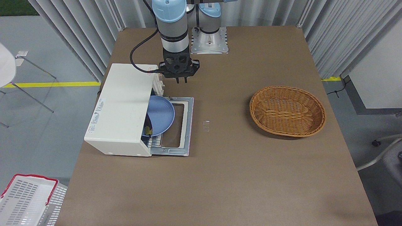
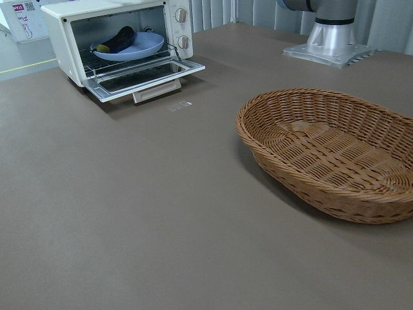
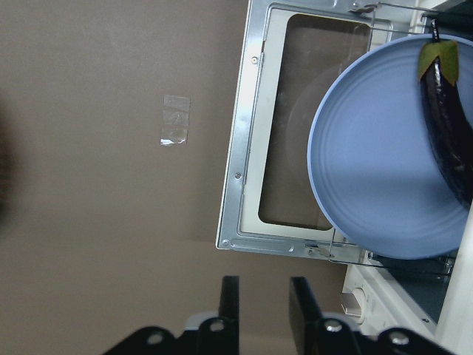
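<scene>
A white toaster oven (image 1: 116, 109) lies on the table at left, its glass door (image 2: 142, 81) folded down open. Inside, partly out over the door, rests a blue plate (image 3: 377, 163) carrying an eggplant (image 3: 447, 126) with a green cap. The gripper (image 1: 181, 80) hangs beside the oven's back end, near its knobs, pointing down, open with nothing between its fingers.
A wicker basket (image 1: 287, 111) stands empty on the right of the table (image 1: 245, 177). A small clear strip (image 3: 175, 118) lies beside the oven door. The near half and middle of the table are clear. The robot base (image 1: 209, 45) is at the back.
</scene>
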